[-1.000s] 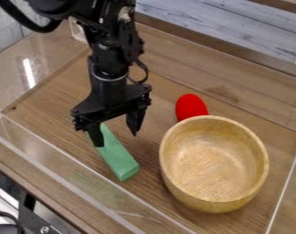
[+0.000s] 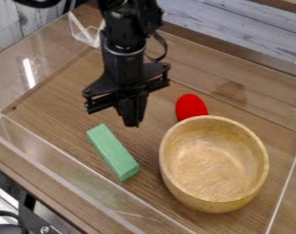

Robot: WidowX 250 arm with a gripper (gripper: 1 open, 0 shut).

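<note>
The black gripper (image 2: pixel 125 104) hangs above the table behind a green block (image 2: pixel 114 152), shut, with nothing visible between its fingers. The long green block lies flat on the wooden table, apart from the gripper. To the right, a large round tan bowl (image 2: pixel 214 172) sits empty. A red object (image 2: pixel 192 107) lies just behind the bowl.
The wooden table (image 2: pixel 53 101) has free room at the left and back. A pale transparent item (image 2: pixel 87 26) stands at the far back left, and dark cables show at the bottom left corner.
The gripper has risen and moved back from the green block, uncovering its upper end. The block, bowl and red object have not visibly moved.
</note>
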